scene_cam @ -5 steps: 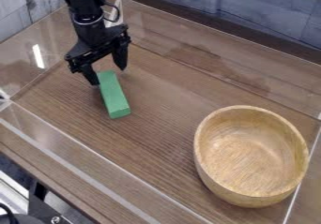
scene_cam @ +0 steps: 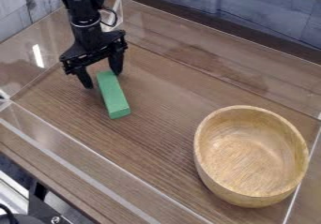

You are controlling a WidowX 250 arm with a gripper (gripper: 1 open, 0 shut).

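Note:
The black gripper (scene_cam: 96, 67) is low over the table at the upper left, its two fingers spread around the upper end of a green oblong block (scene_cam: 113, 97). The block lies on the wooden table, angled toward the viewer. Whether the fingers touch it is hard to tell.
A large round wooden bowl (scene_cam: 250, 156) sits at the lower right. The middle and upper right of the brown table (scene_cam: 213, 50) are clear. Cables and dark items show at the bottom left edge, off the table.
The gripper has shifted slightly left and its position over the block's upper end is a little different. The green block looks almost unmoved.

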